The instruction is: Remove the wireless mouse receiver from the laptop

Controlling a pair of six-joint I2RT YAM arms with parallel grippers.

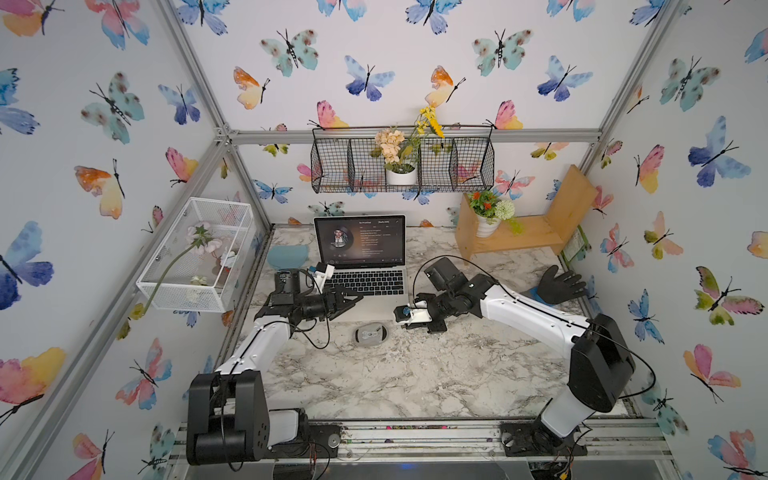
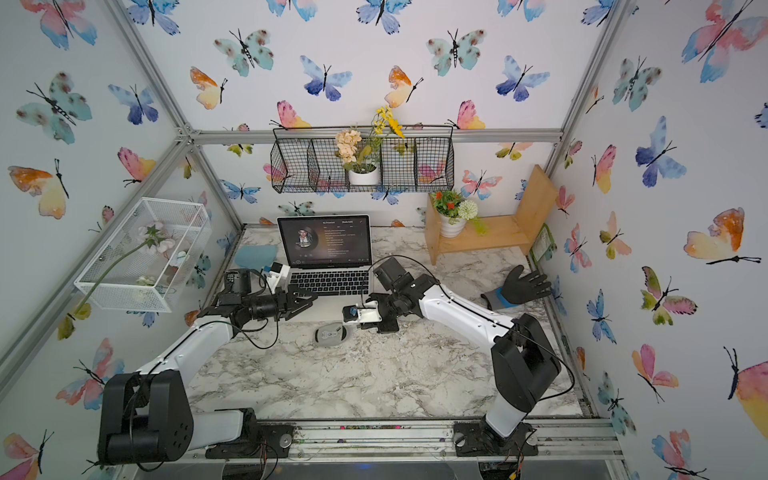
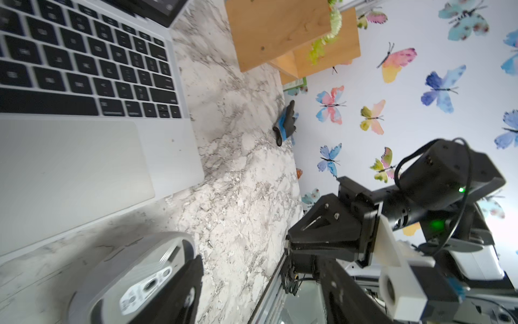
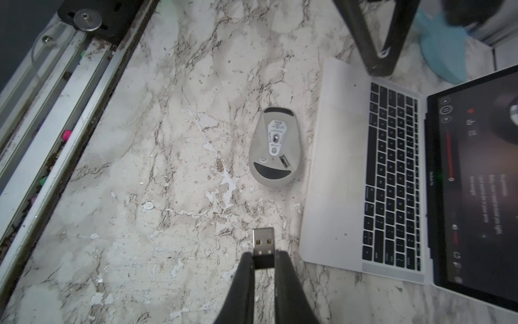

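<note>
In the right wrist view, the small USB receiver [image 4: 263,240] is between the fingertips of my right gripper, shut on its dark end with the metal plug sticking out. It hangs apart from the laptop [image 4: 337,216]. The grey mouse [image 4: 276,125] lies underside up on the table by the laptop's front edge, showing a small dark slot [image 4: 284,161]. My left gripper is part open with nothing between its fingers, seen in the top left view above the laptop's front left part, behind the mouse.
A blue item [image 1: 288,257] lies left of the laptop, and a dark glove [image 1: 561,286] at the right. The wooden shelf [image 1: 520,238] with a potted plant stands at back right. The front of the table is clear.
</note>
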